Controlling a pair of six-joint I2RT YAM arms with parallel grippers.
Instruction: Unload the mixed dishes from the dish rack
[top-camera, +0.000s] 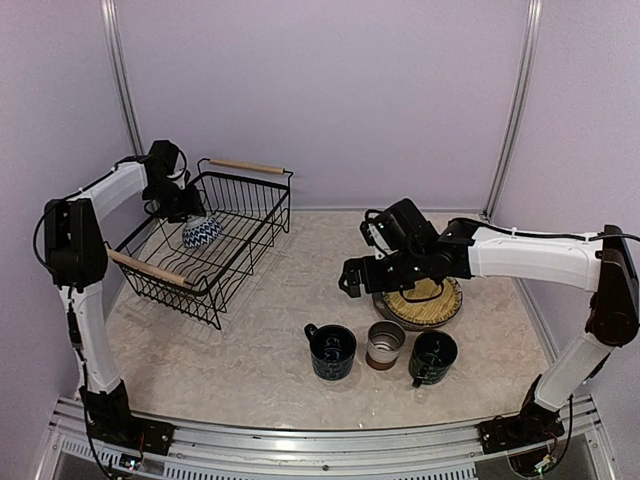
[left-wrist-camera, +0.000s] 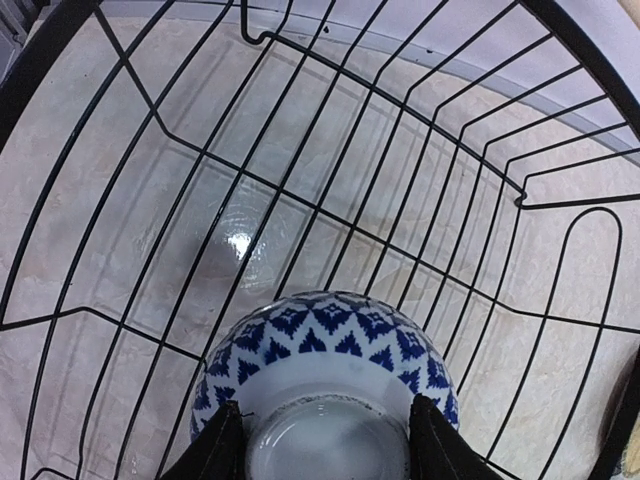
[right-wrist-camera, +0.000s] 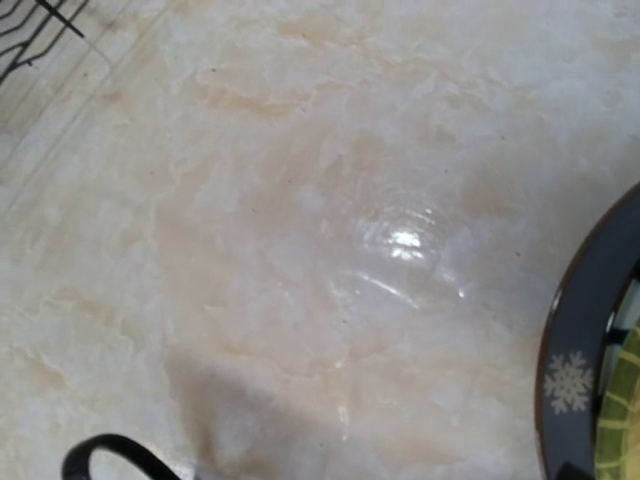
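Note:
A white bowl with a blue pattern (top-camera: 201, 232) (left-wrist-camera: 330, 335) is upside down in the black wire dish rack (top-camera: 225, 292). My left gripper (top-camera: 188, 212) is at the bowl, its fingers against both sides of the round foot. To the right, my right gripper (top-camera: 352, 278) hangs open and empty beside a dark-rimmed plate (right-wrist-camera: 568, 330) holding a yellowish-green dish (top-camera: 440, 306). Its fingers hardly show in the right wrist view. In front stand a dark mug (top-camera: 332, 352), a grey cup (top-camera: 385, 344) and another dark mug (top-camera: 432, 358).
Wooden handles (top-camera: 150, 268) top the rack's two ends. Apart from the bowl, the rack looks empty. Clear marbled table (top-camera: 280, 290) lies between the rack and the mugs. The right arm covers part of the plate.

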